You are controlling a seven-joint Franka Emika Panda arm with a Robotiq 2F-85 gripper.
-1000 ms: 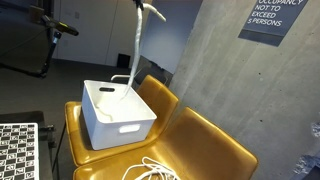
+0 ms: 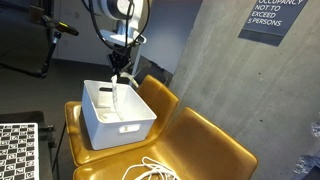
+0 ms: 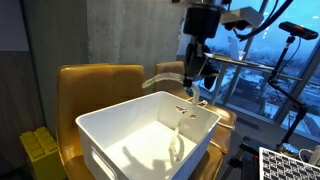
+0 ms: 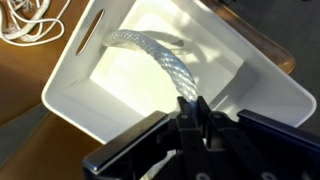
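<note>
My gripper is low over the white bin, shut on a thick white braided rope. In the wrist view, the rope rises from between my fingers and bends over toward the bin's handle slot. Exterior view 2 has one stretch of the rope arching out to the left of the gripper, while another length hangs down inside the bin. The exact grip point is partly hidden by the dark fingers.
A tan chair seat carries the bin. Loose thin white cord lies on the neighbouring seat. Tan chair backs stand close behind. A checkered board is at the left, and a yellow block stack stands beside the chairs.
My gripper has come down from high above the bin to near its rim, still with the rope. More of the rope is now lowered into the bin, which has stayed in place.
</note>
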